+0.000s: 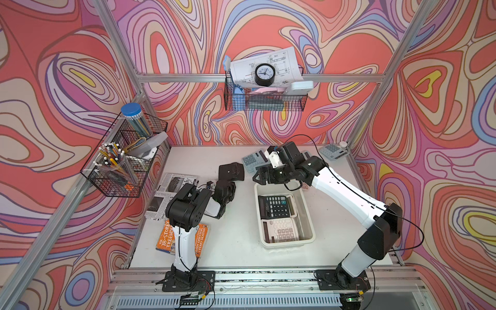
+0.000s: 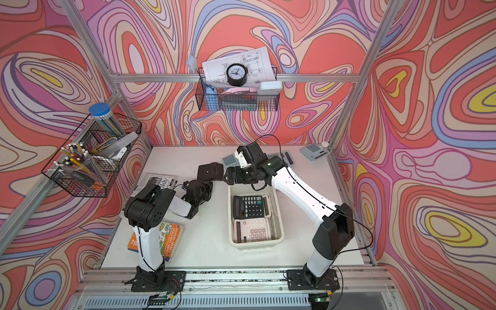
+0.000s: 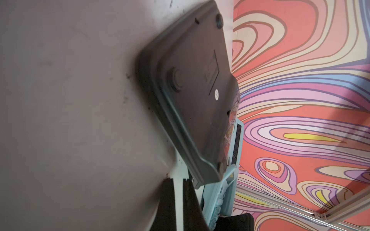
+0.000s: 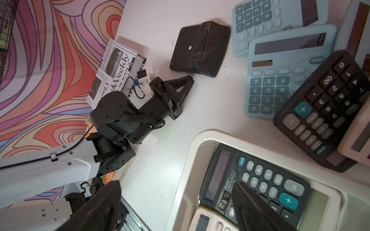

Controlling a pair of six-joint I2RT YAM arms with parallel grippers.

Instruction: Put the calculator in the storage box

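The black calculator (image 1: pixel 231 171) lies face down on the table, back-left of the white storage box (image 1: pixel 256 222). Seen from the left wrist, its dark back (image 3: pixel 196 84) is tilted, one edge raised off the table. My left gripper is shut with nothing held, its two fingers almost together. The calculator sits just beyond their tips, outside them. Above the far end of the box, my right gripper is open, with no object between its fingers. Inside the box are a black calculator (image 4: pixel 266 181) and a pink one (image 1: pixel 281 230), among others.
Blue calculators (image 4: pixel 285 69) and another black one (image 4: pixel 327 107) lie behind the box, partly under the right arm. A newspaper (image 1: pixel 170 188) and an orange book (image 1: pixel 199 240) lie at left. Bare table shows between left arm and box.
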